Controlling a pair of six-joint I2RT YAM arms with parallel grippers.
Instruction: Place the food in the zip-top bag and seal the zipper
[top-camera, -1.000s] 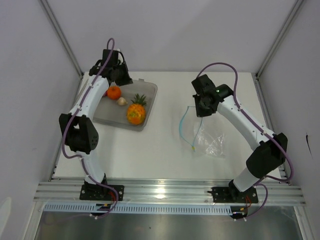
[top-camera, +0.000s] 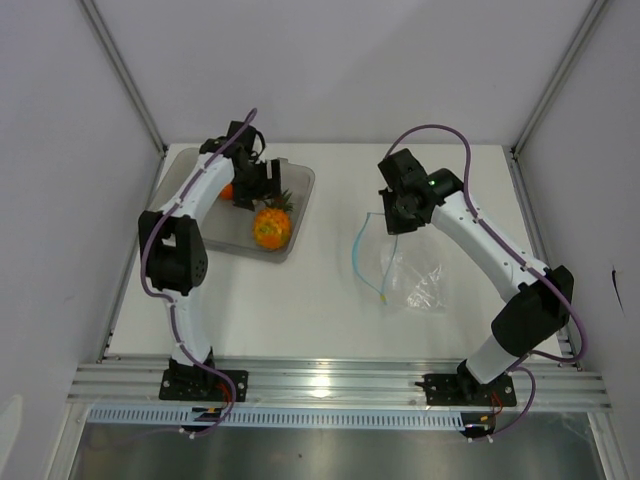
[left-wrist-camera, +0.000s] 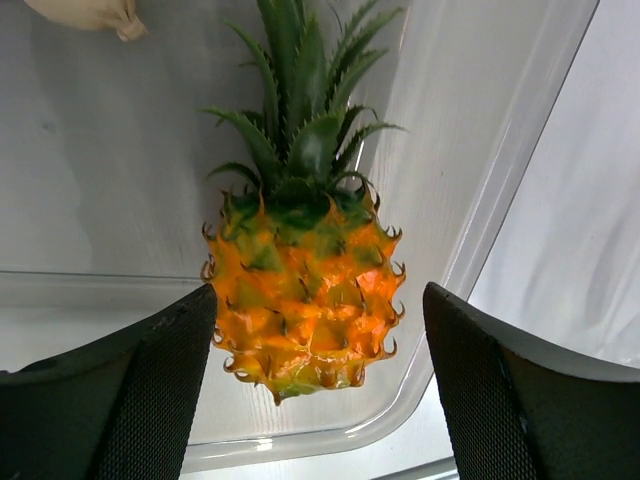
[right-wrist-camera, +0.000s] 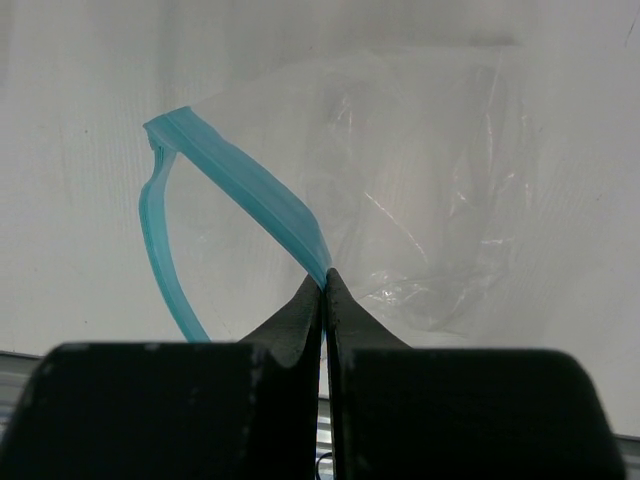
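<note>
A pineapple with green leaves lies in a clear plastic bin. My left gripper is open above it, its fingers framing the pineapple's body in the left wrist view. A pale garlic-like bulb and an orange fruit also lie in the bin, partly hidden by the left arm in the top view. On the right, the zip bag with its blue zipper strip lies on the table; my right gripper is shut at that strip, apparently pinching its edge.
The white table is clear between bin and bag and along the front. Metal rails run along the front edge.
My left gripper has come down and to the right over the bin and opened its fingers toward the pineapple. The right gripper and bag have shifted very slightly left.
</note>
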